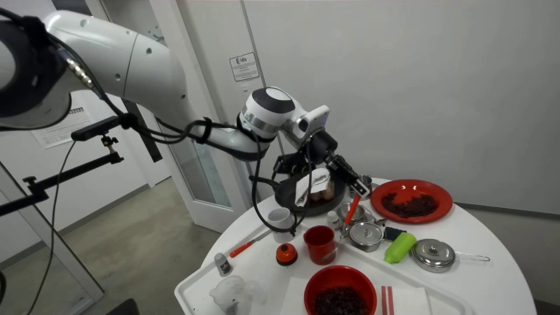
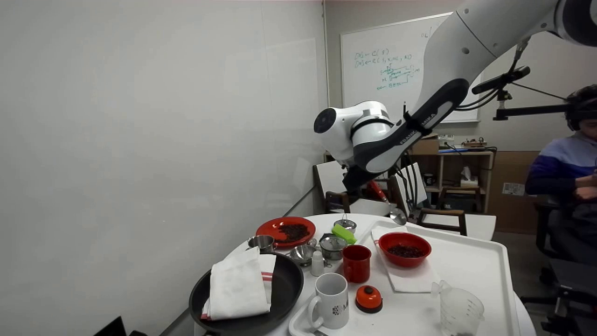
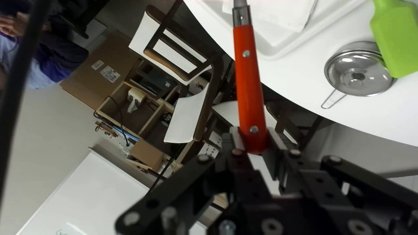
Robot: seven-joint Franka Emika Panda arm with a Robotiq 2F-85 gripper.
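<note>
My gripper is shut on the red handle of a metal spoon (image 3: 248, 74), gripping it near the handle's end. In exterior view 1 the spoon (image 1: 352, 209) hangs in front of the small steel pots. Its round metal head (image 2: 398, 216) shows in exterior view 2, clear of everything below; whether anything lies in it, I cannot tell. A red bowl (image 1: 310, 283) with dark bean-like bits stands on the white tray (image 1: 195, 286). Farther back, a red plate (image 1: 445, 204) holds a pile of similar bits.
A red mug (image 1: 319, 246), a white mug (image 2: 334, 299), an orange timer (image 1: 286, 254) and a clear measuring cup (image 2: 460, 311) stand around the tray. Behind are lidded pots (image 1: 365, 236), a green spatula (image 1: 400, 247) and a black pan (image 2: 201, 291) with a cloth.
</note>
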